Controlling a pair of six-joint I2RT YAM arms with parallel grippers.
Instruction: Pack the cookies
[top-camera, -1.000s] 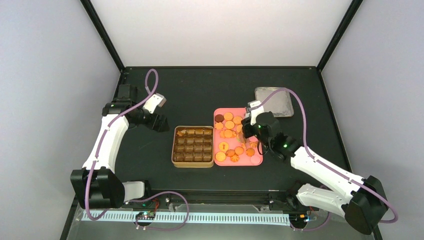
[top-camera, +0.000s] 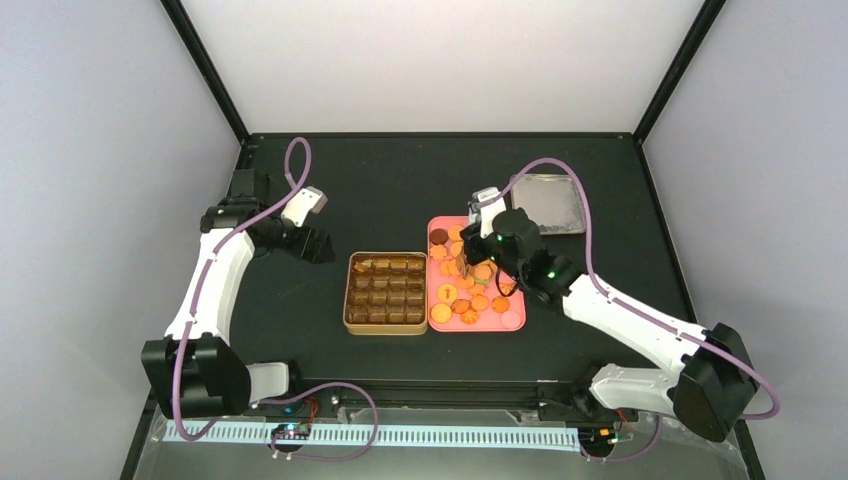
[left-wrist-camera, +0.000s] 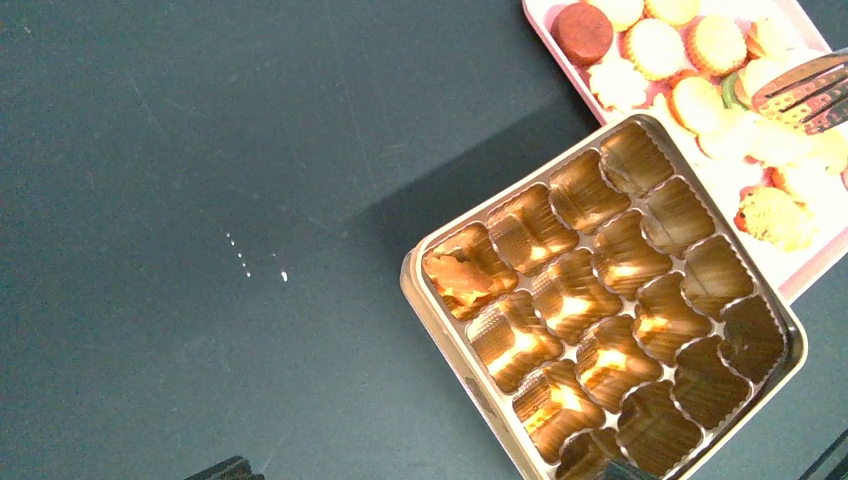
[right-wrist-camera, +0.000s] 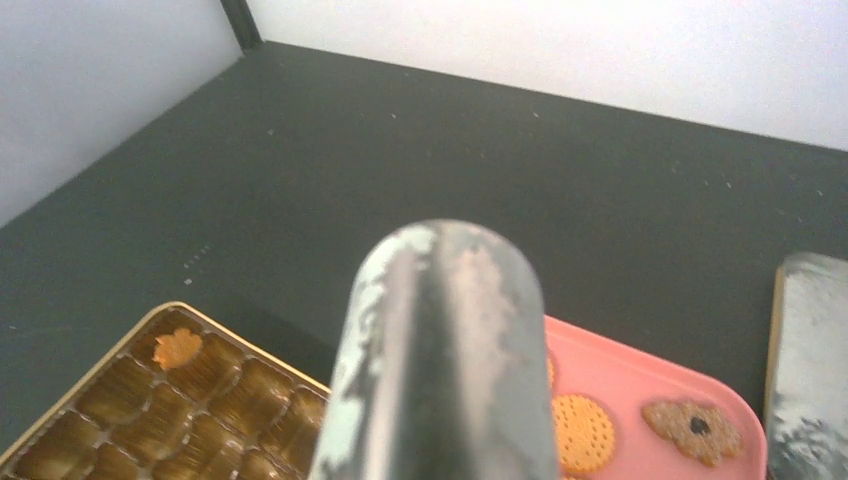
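My right gripper (top-camera: 470, 240) is shut on a metal utensil (right-wrist-camera: 440, 350), whose rounded end fills the middle of the right wrist view. Its slotted head (left-wrist-camera: 826, 92) hangs over the pink tray (top-camera: 518, 297); an orange dotted cookie (left-wrist-camera: 775, 103) shows behind the slots, but I cannot tell whether it is gripped. Many cookies (left-wrist-camera: 716, 46) lie on that tray. Left of it stands the gold compartment box (left-wrist-camera: 405, 280), with one orange leaf-like cookie (left-wrist-camera: 460, 278) in its corner cell and the other visible cells empty. My left gripper (top-camera: 322, 247) is open, left of the box and holding nothing.
A metal tray (top-camera: 556, 205) lies behind the pink tray at the right. The black table (top-camera: 390, 190) is clear behind the box and between it and my left gripper. Box and pink tray stand close side by side.
My right gripper has moved left over the pink tray, carrying the utensil towards the box. The left arm, box and pink tray have stayed put.
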